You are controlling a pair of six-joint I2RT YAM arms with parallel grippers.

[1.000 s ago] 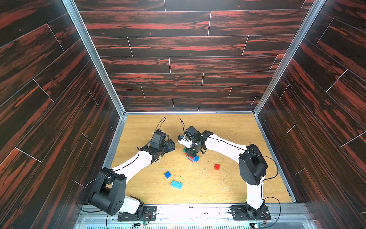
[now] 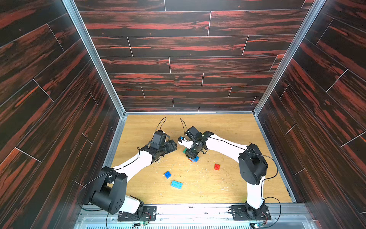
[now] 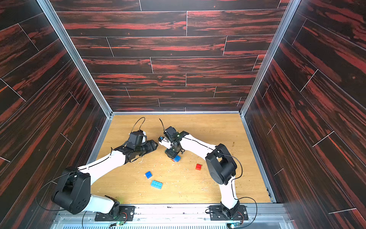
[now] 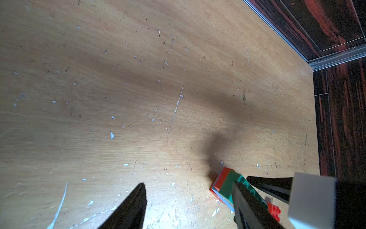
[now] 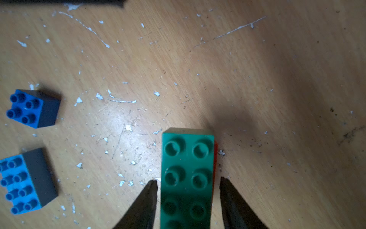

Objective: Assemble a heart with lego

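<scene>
A stacked assembly of green, red and blue bricks lies mid-table, partly hidden under my right arm; its green brick (image 5: 186, 160) is seen from above in the right wrist view. My right gripper is open, its fingers either side of that green brick with visible gaps. In the left wrist view the same assembly (image 4: 228, 183) sits at lower right, beside my left gripper, which is open with bare table between its fingertips. In the top left view my left gripper (image 2: 171, 147) hovers just left of the assembly.
A small blue brick (image 2: 167, 174) and light blue brick (image 2: 176, 184) lie toward the front. A loose red brick (image 2: 217, 166) is to the right. The table's back and front right are clear; walls enclose the back and sides.
My left gripper has shifted very slightly to the right. The right gripper has moved very slightly, covering a little more of the assembly in the top left view.
</scene>
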